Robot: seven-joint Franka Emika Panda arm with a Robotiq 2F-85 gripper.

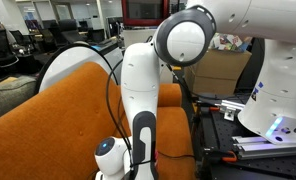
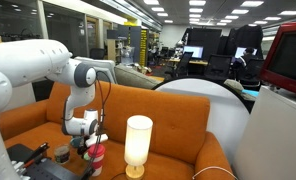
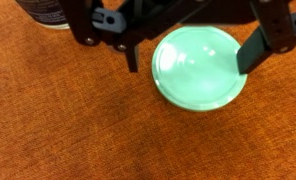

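A round, glossy mint-green object (image 3: 196,88) lies in the wrist view against the orange couch fabric. My gripper is open above it, one finger on each side in that view. The right finger (image 3: 254,52) covers part of the green rim, while the left finger (image 3: 134,52) appears clear of it. Whether either touches it cannot be told. In exterior view 2 the gripper (image 2: 84,142) is low over the couch seat, its fingertips hard to make out. Exterior view 1 cuts the fingertips off at the bottom.
A dark can (image 3: 43,10) shows at the wrist view's upper left. Beside the gripper stand a red container (image 2: 94,162) and a lit lamp (image 2: 138,140). The orange couch back (image 2: 173,115) rises behind. Bare fabric fills the wrist view's lower part.
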